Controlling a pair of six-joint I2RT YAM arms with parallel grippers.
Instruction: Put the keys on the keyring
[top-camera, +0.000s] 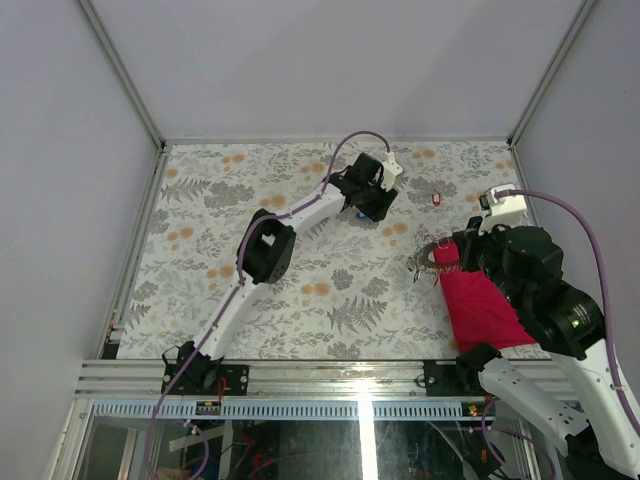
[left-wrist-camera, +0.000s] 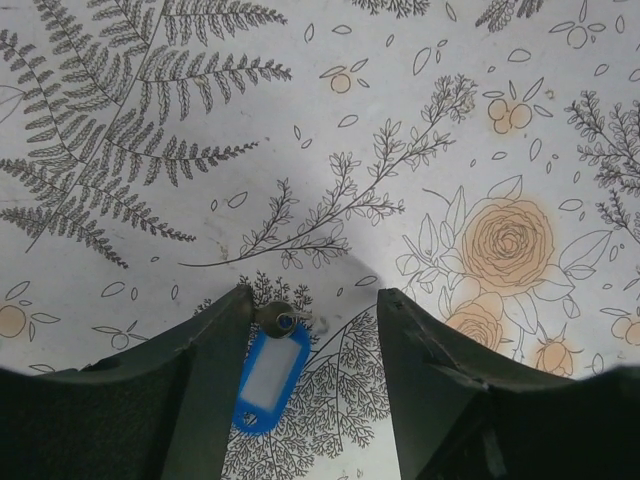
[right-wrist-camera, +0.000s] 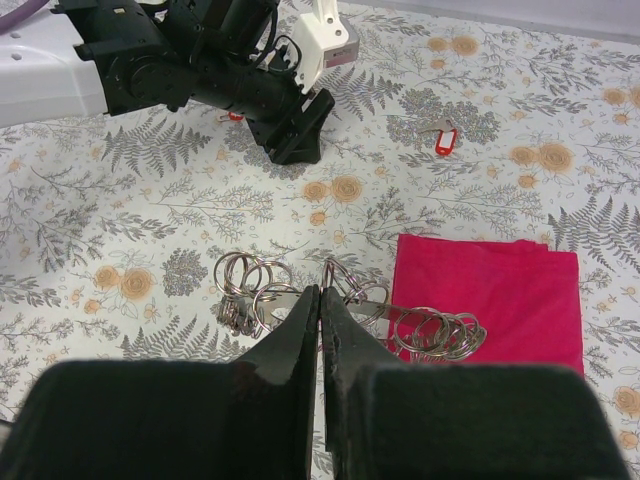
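A blue key tag (left-wrist-camera: 272, 370) with a small ring lies on the patterned mat in the left wrist view. My left gripper is open over it, with the ring end near its left finger and nothing gripped; the tag shows at the edge of that gripper in the top view. The large keyring (top-camera: 428, 258) is a hoop bearing several small rings (right-wrist-camera: 440, 333). My right gripper is shut at the hoop, which appears pinched at its fingertips and held above the mat. The fingers cover the exact contact.
A red key tag (right-wrist-camera: 446, 141) lies alone towards the back right. Below the right gripper is a folded red cloth (top-camera: 480, 310). The left of the mat (top-camera: 190, 300) is bare.
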